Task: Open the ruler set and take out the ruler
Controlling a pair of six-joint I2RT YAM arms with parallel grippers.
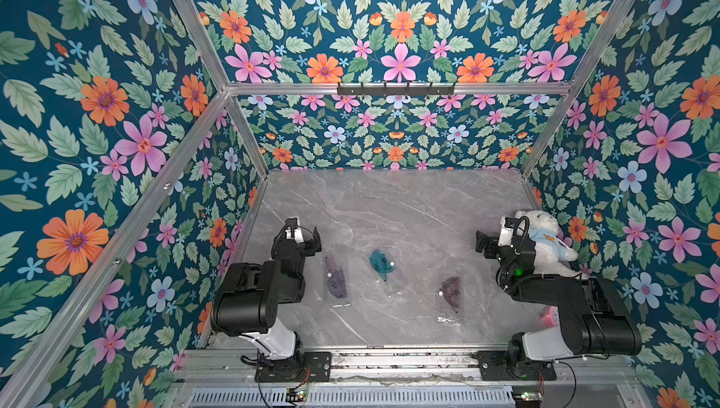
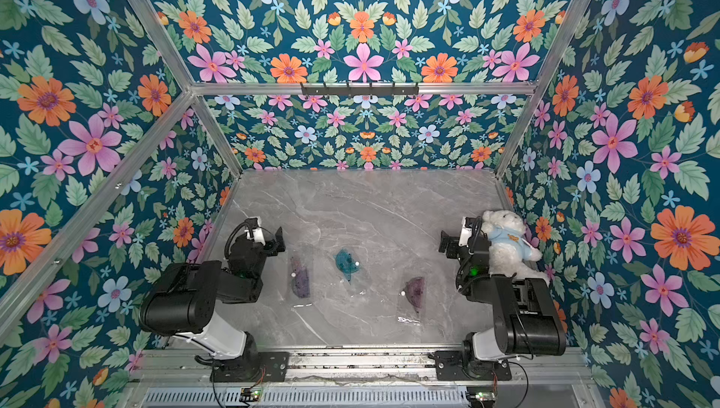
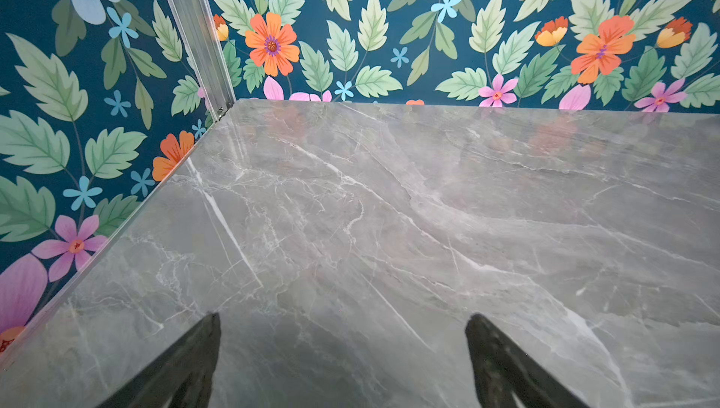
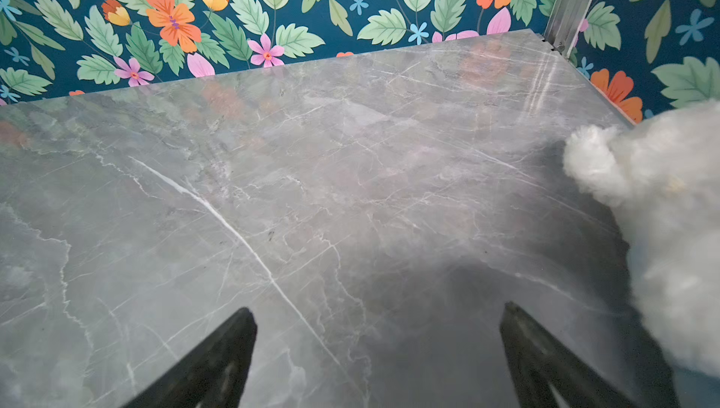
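Three small transparent pouches lie flat on the grey marble table between the arms: a purple set (image 1: 336, 280) on the left, a teal set (image 1: 381, 264) in the middle, a dark purple set (image 1: 451, 294) on the right; which items they hold is too small to tell. My left gripper stands open over bare table at the left, beyond the left pouch, nothing between its fingers. My right gripper is also open and empty, over bare table at the right, beside a white plush toy.
The white plush toy (image 2: 510, 246) in a blue top sits at the right edge, close to the right arm. A small pink object (image 1: 548, 316) is partly hidden behind that arm. The back of the table (image 1: 393, 198) is clear, bordered by patterned walls and metal frame.
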